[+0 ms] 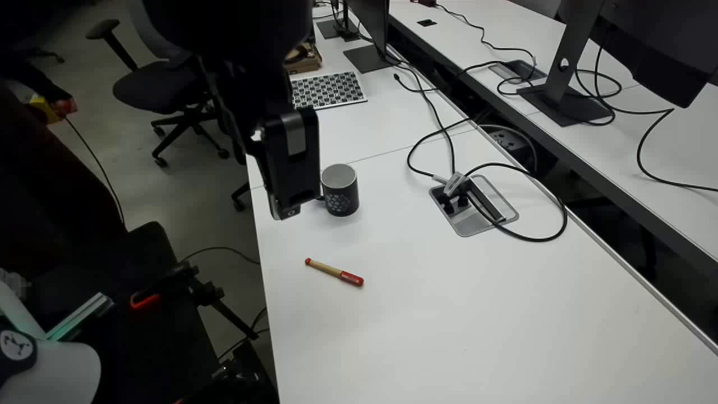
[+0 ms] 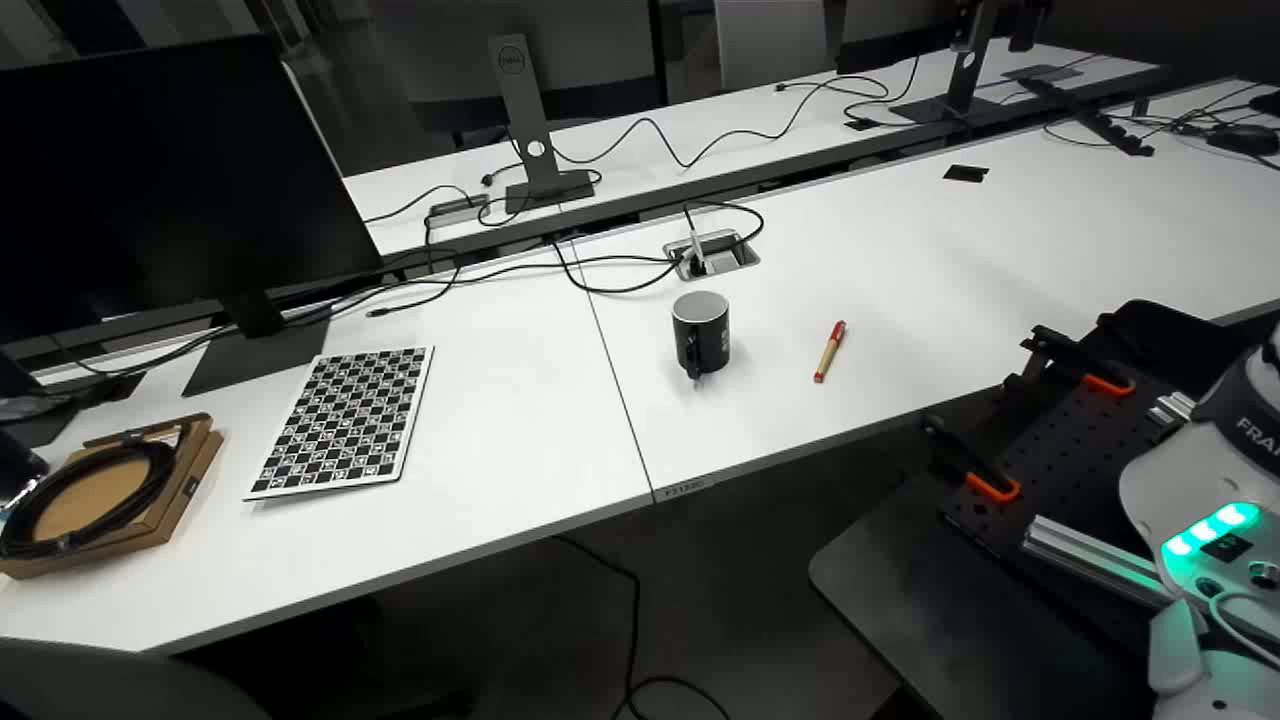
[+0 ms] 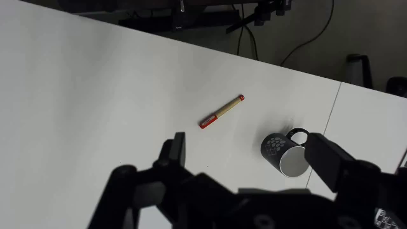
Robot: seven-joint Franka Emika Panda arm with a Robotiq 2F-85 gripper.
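A red-capped marker with a tan barrel [image 3: 228,106] lies flat on the white table; it also shows as a marker [image 1: 334,272] in exterior view 1. Close by stands a black mug [image 3: 275,149], upright and white inside, with a pale pattern on its side; exterior view 2 shows the mug's [image 2: 701,340] handle facing the near table edge. My gripper is open above the table, its fingers wide apart and nothing held between them. In exterior view 1 the dark gripper [image 1: 290,210] hangs in front of the mug's handle side. Exterior view 2 shows just its fingertips at the top edge, right of centre.
A checkered board [image 2: 348,420] and a cardboard box with a coiled cable [image 2: 156,510] lie farther along the table. Cables run from a socket recess [image 1: 474,205] near the mug. Monitors [image 2: 156,198] stand behind. Much of the table around the marker is bare.
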